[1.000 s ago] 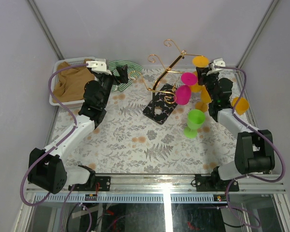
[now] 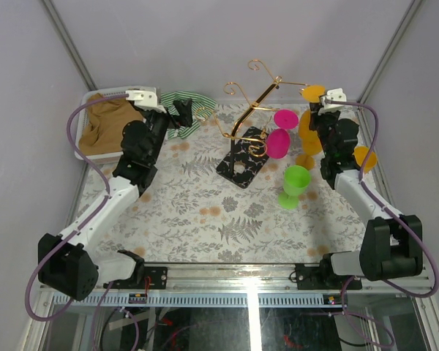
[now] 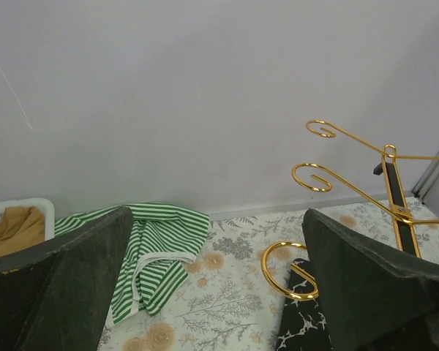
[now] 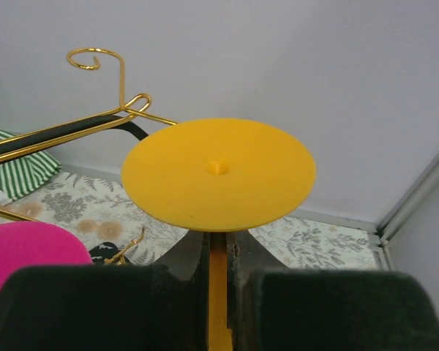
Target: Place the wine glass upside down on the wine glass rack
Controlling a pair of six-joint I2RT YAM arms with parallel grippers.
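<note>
A gold wine glass rack (image 2: 254, 107) with curled arms stands on a black base (image 2: 227, 170). My right gripper is shut on the stem of an upside-down yellow glass (image 4: 175, 175), whose round foot faces up. It is right of the rack's top arms in the top view. My left gripper (image 2: 183, 113) stands open and empty at the rack's left; its fingers frame the rack and cloth in the left wrist view. Pink glasses (image 2: 278, 143), other yellow glasses (image 2: 364, 159) and a green glass (image 2: 296, 180) are around the right side.
A white basket (image 2: 95, 156) with brown cloth stands at the back left, beside a striped cloth (image 3: 161, 234). The middle front of the patterned table (image 2: 205, 227) is clear. Walls border the back and sides.
My right gripper has moved to the right with the yellow glass in it, away from the rack's arms. The left arm is nearly still.
</note>
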